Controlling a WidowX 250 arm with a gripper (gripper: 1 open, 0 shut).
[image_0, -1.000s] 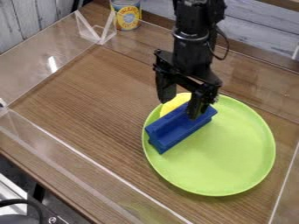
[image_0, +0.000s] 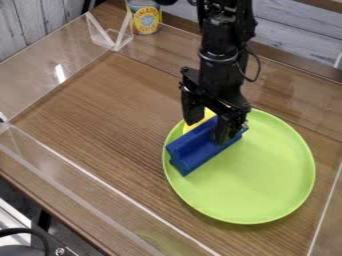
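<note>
A green plate (image_0: 267, 185) lies on the wooden table at the right. On its left part rests a long blue block (image_0: 194, 152), lying diagonally, with a small yellow piece (image_0: 198, 120) behind it, partly hidden by the gripper. My black gripper (image_0: 214, 120) hangs open over the blue block's upper end, its fingers down around or just above it; whether they touch it I cannot tell.
A can (image_0: 144, 17) and a clear triangular bracket stand at the back left. The left of the wooden table (image_0: 94, 120) is clear. A black cable runs in the lower left corner.
The gripper has shifted slightly and turned over the blue block. The block and plate look unmoved.
</note>
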